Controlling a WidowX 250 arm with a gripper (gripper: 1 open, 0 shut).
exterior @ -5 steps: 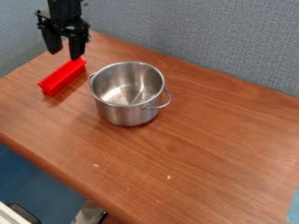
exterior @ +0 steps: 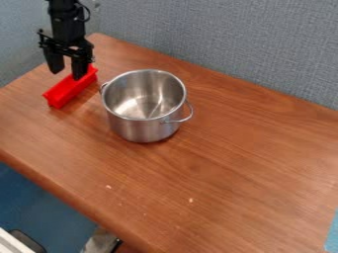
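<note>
My black gripper [exterior: 67, 59] hangs at the upper left, just over the far end of a red block [exterior: 65, 92] that lies lengthwise on the wooden table. Its two fingers are apart, one on the left and one near the block's upper end; whether they touch the block is unclear. A steel pot [exterior: 142, 117] with side handles stands to the right of the block, empty inside.
The wooden table [exterior: 224, 178] is clear across its right and front part. A grey padded wall [exterior: 238, 40] runs along the back. The table's left edge drops to a blue floor at lower left.
My gripper has come down and slightly to the left, toward the red block. The block and the pot have stayed where they were.
</note>
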